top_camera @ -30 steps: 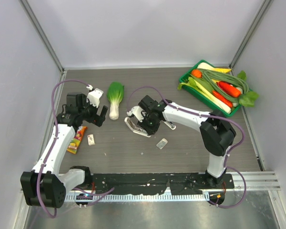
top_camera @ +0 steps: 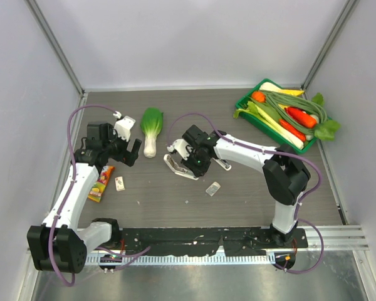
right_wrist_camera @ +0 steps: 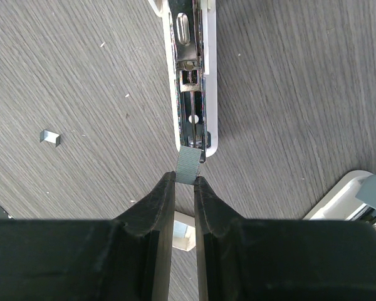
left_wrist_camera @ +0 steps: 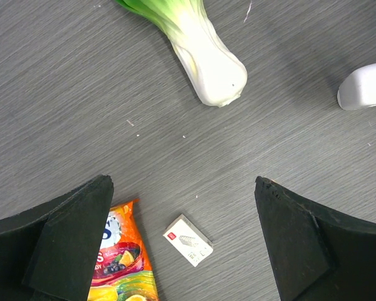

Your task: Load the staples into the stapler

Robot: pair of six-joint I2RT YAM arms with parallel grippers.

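Note:
In the right wrist view, the white stapler (right_wrist_camera: 214,63) lies with its silver staple channel exposed. A short grey staple strip (right_wrist_camera: 188,164) is pinched at the tips of my right gripper, its far end overlapping the near end of the channel. From this angle I cannot tell whether it touches the stapler. The top view shows that arm bent over the open stapler (top_camera: 183,172), its fingertips largely hidden. My left gripper (top_camera: 134,153) is open over the table's left side, empty; the stapler's white end (left_wrist_camera: 360,88) shows right in its wrist view.
A small box (top_camera: 213,188) and a second stapler (top_camera: 223,164) lie near the right gripper. Leftward are a bok choy (top_camera: 151,128), a staple box (top_camera: 119,184) and a snack bag (top_camera: 100,184). A green vegetable basket (top_camera: 242,103) stands back right. The front middle is mostly clear.

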